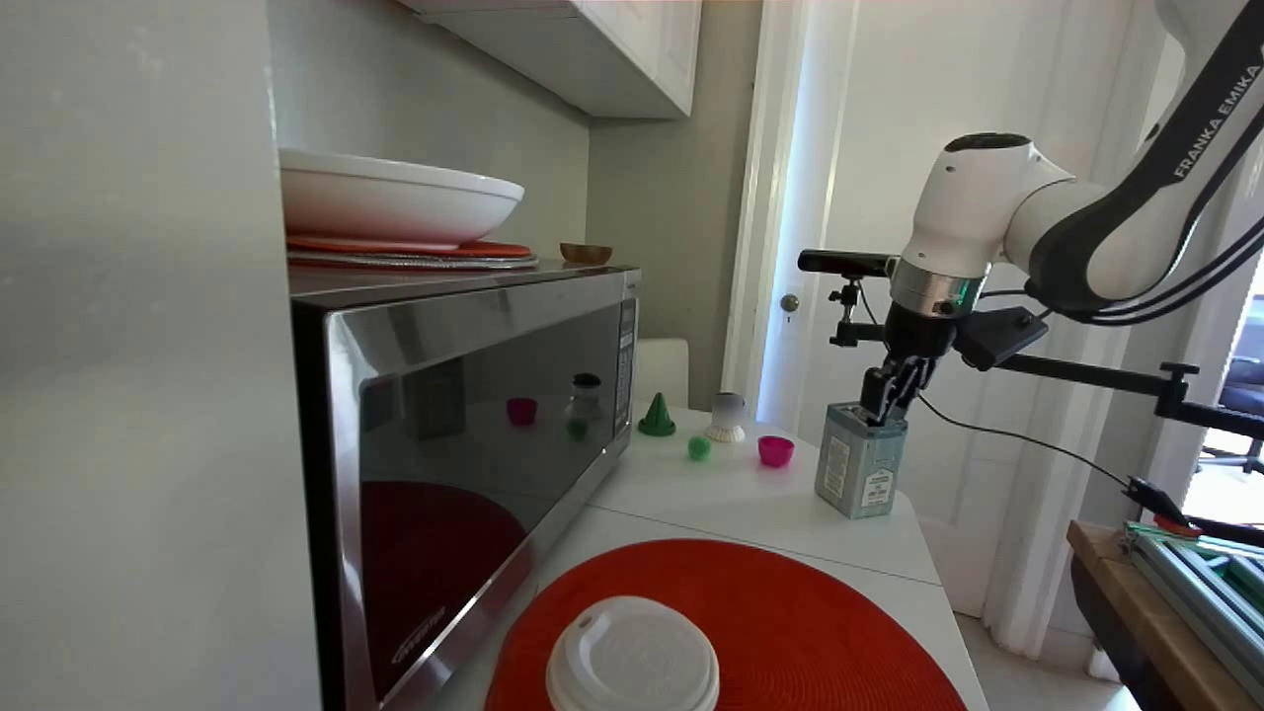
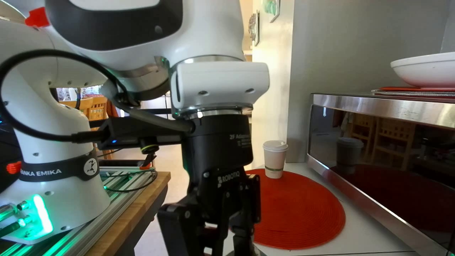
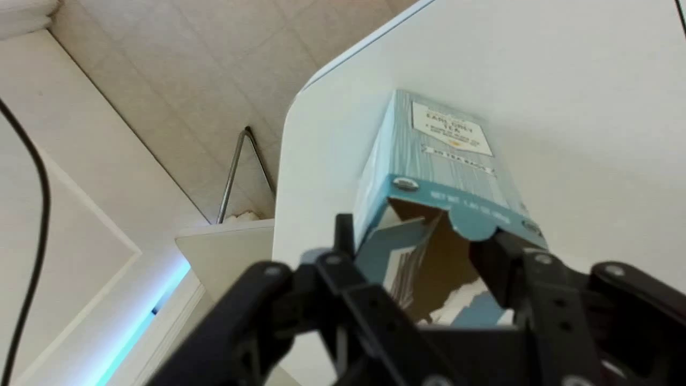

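A pale blue tea box (image 1: 859,462) stands on the white table near its far right corner. In the wrist view the tea box (image 3: 450,151) shows an "Earl Grey Tea" label, and its torn top gapes open with paper packets inside. My gripper is at that torn top, pointing down, its fingers spread apart. One fingertip (image 3: 344,235) is outside the box's left edge; the other overlaps the top edge on the right. From the side, my gripper (image 1: 885,401) overlaps the box top. In exterior view 2 the box is mostly hidden below the gripper.
A microwave (image 1: 474,474) lines the wall side. On the table are a green cone (image 1: 657,417), a green ball (image 1: 699,448), a brush (image 1: 726,417) and a pink cup (image 1: 775,450). A lidded paper cup (image 2: 274,161) stands on a red round mat (image 2: 294,213).
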